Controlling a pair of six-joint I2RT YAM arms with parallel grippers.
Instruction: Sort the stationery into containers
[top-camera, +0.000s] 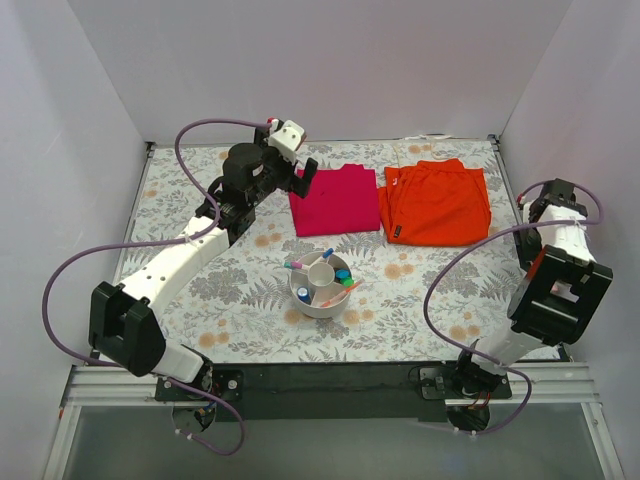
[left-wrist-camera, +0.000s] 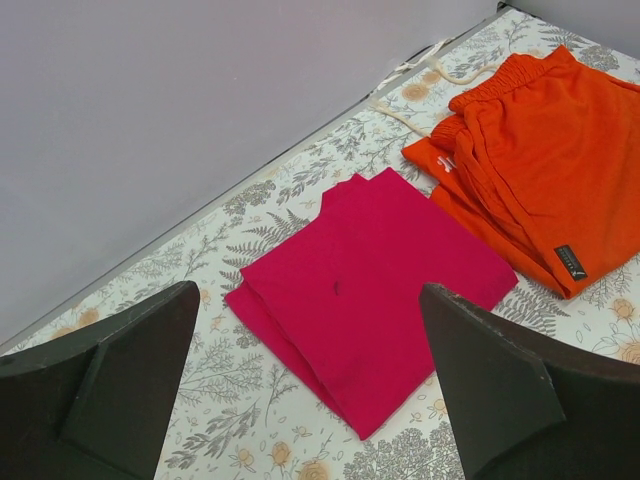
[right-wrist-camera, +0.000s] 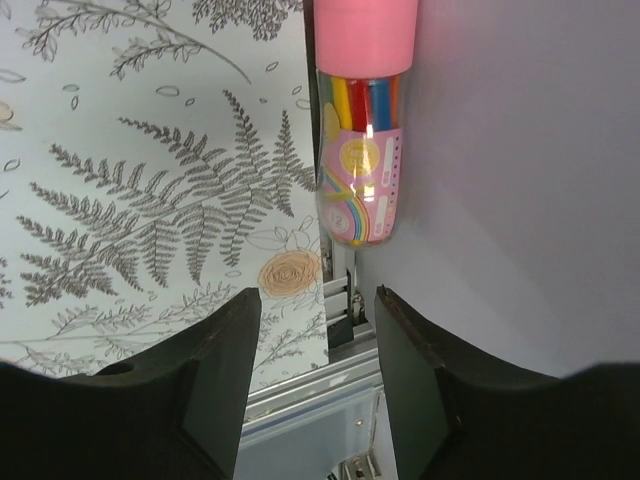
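Observation:
A clear tube with a pink top, colored sticks inside, lies along the table's right edge beside the wall in the right wrist view. My right gripper is open with its fingertips apart, and nothing sits between them; the tube lies beyond the tips. In the top view, a white bowl at the table's middle front holds white cups and several markers, among them an orange marker. The left gripper is open and empty above the pink cloth.
The folded pink cloth and orange shorts cover the back middle of the table. Walls close in the back and the sides. Patterned tabletop between the bowl and the right arm is clear.

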